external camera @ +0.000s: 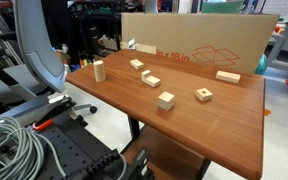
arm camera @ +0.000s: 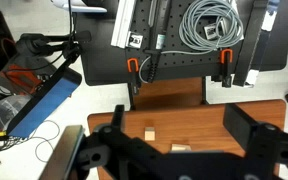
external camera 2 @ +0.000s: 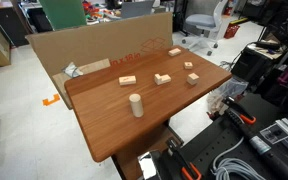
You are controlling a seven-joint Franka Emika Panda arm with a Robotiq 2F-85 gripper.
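Several pale wooden blocks lie scattered on the brown table; in exterior view 1 one is a cube (external camera: 166,101) near the front edge, and another is a flat block (external camera: 203,95) to its right. An upright pale cylinder (external camera 2: 136,105) stands toward the near side of the table in exterior view 2. In the wrist view my gripper is open, its dark fingers wide apart at the bottom. A small wooden block (arm camera: 149,133) shows on the table between them. Neither exterior view shows the fingertips clearly.
A cardboard panel (external camera: 199,38) stands along the table's far side. A black bench (arm camera: 99,65) carries coiled grey cable (arm camera: 209,27) and orange-handled clamps. A gap separates bench and brown table (external camera: 234,125), whose front right is bare in exterior view 1.
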